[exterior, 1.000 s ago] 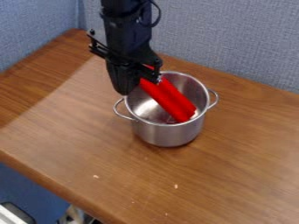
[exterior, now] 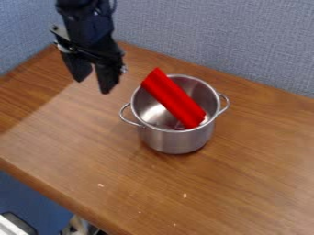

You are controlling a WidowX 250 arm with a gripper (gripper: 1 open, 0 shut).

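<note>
A red cylinder [exterior: 173, 97] leans inside a steel pot [exterior: 177, 139] with two wire handles, right of the middle of the wooden table. My gripper [exterior: 94, 75] hangs at the upper left, apart from the pot, dark and slightly blurred, its fingers spread open with nothing visible between them.
The table [exterior: 245, 193] is clear around the pot, with free room to the left and in front. Grey-blue padded walls stand behind. The table's edge runs across the lower left, with blue floor and some equipment beyond.
My gripper has moved left, away from above the pot and the red cylinder, which stays in the pot.
</note>
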